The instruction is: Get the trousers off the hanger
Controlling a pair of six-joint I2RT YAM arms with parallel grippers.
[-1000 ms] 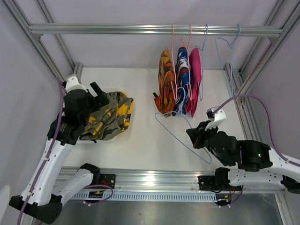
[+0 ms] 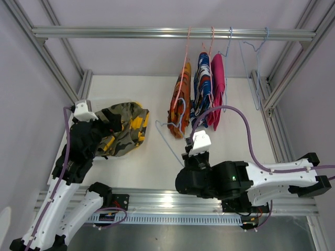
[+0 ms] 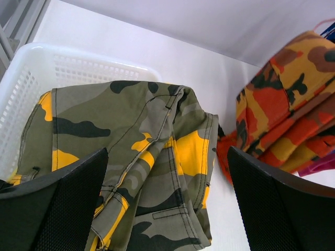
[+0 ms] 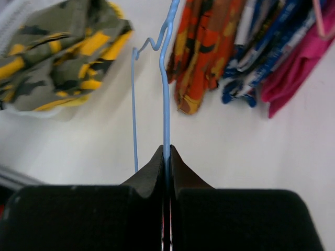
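Note:
Green-and-yellow camouflage trousers (image 2: 123,130) lie heaped over a white basket (image 3: 47,63) at the left. My left gripper is open above them, with nothing held. My right gripper is shut on a bare blue wire hanger (image 2: 172,157), which stands upright in the right wrist view, in front of the hanging garments. Orange camouflage trousers (image 2: 180,99), a blue patterned garment (image 2: 201,78) and a pink garment (image 2: 219,78) hang from hangers on the rail.
The metal rail (image 2: 131,31) spans the back. An empty blue hanger (image 2: 257,78) hangs at its right end. The white floor in the middle is mostly clear.
My right arm has moved left and toward the middle, swinging the blue hanger with it. The left arm has shifted slightly.

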